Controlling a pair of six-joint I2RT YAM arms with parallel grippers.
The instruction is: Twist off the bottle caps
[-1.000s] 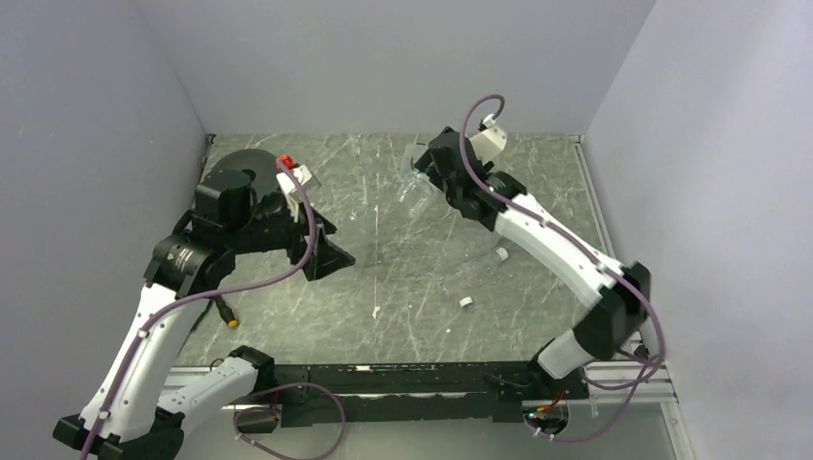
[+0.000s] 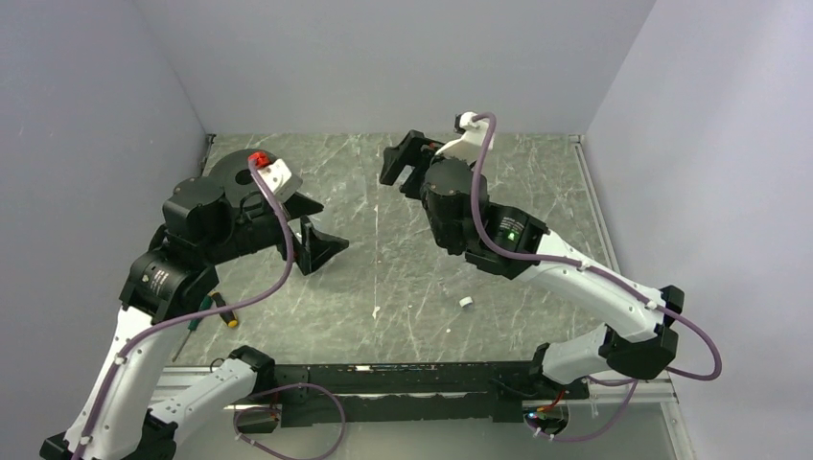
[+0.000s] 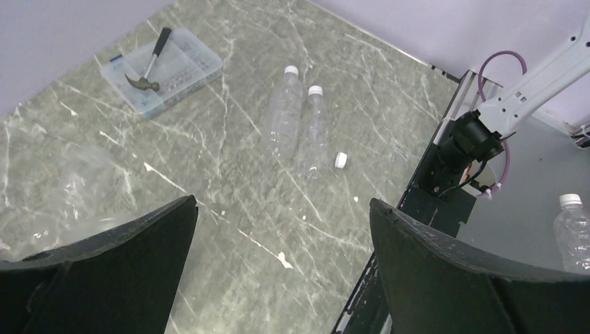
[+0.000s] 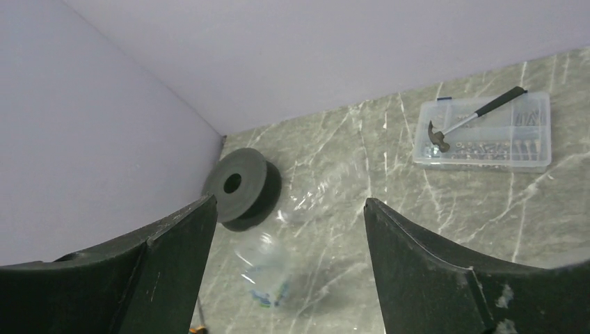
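My left gripper (image 2: 334, 226) hangs open above the left of the table, nothing between its fingers. The right gripper (image 2: 400, 182) is higher and further right, its fingers apart and empty in the right wrist view. Beyond and below them, a blurred clear bottle (image 4: 263, 261) shows blue and green at its lower end; whether it touches the table is unclear. Another clear bottle (image 4: 327, 191) lies behind it. In the left wrist view, two clear bottles with white caps, a wide one (image 3: 284, 115) and a slimmer one (image 3: 315, 132), lie side by side near a loose white cap (image 3: 341, 160).
A clear parts box (image 4: 480, 146) with a hammer (image 4: 480, 115) on it lies at the back. The black spool (image 4: 243, 184) occupies the back left corner. Screwdrivers (image 2: 224, 310) lie at the left front. Another capped bottle (image 3: 572, 233) appears beyond the table's front edge.
My right gripper has swung left. The left gripper shifted a little left.
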